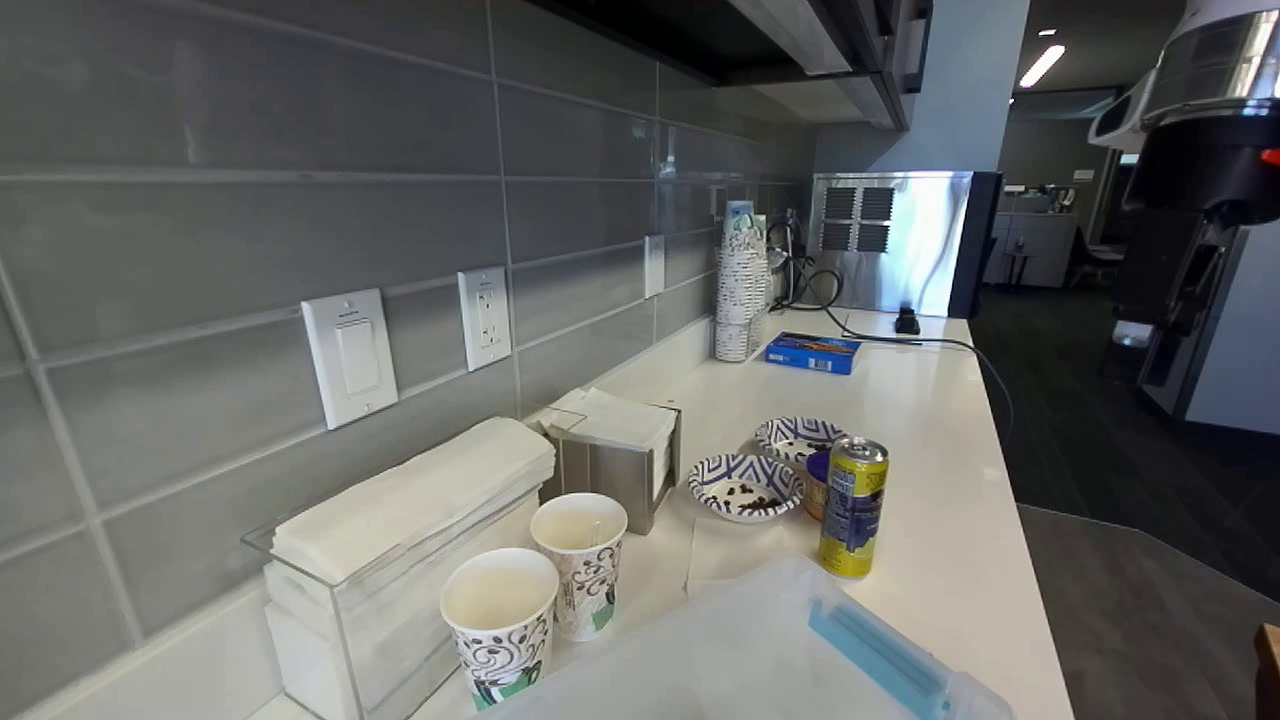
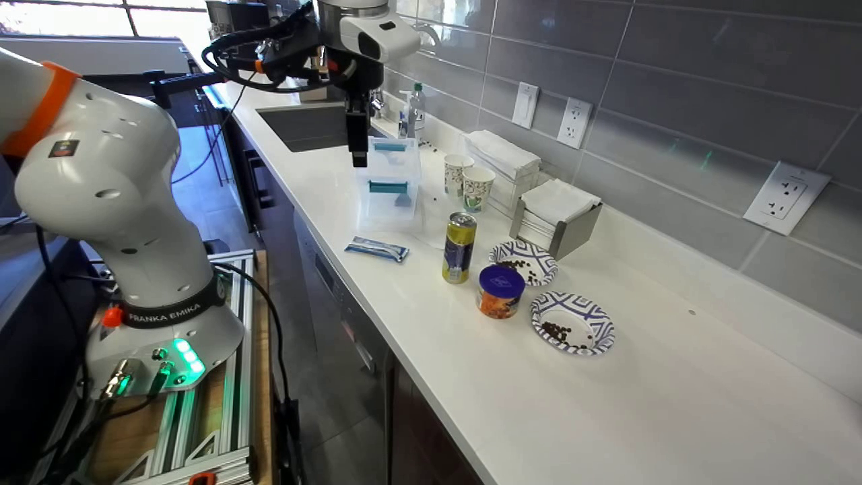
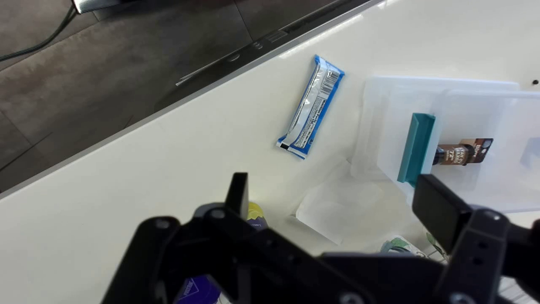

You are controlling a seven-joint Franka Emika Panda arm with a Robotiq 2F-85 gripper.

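High above the counter, my gripper stands open, its two black fingers wide apart in the wrist view with nothing held between them. In exterior view 2 the gripper points downward in front of the clear plastic bin. A blue and silver wrapped bar lies flat on the counter near its front edge. The bin, with teal handles, contains a small brown-labelled bottle. Farther along stand a yellow and blue can and a purple-lidded tub.
Two patterned bowls hold dark bits. Two paper cups and napkin holders line the wall side. A white napkin lies by the bin. Bare counter stretches away to the right in exterior view 2.
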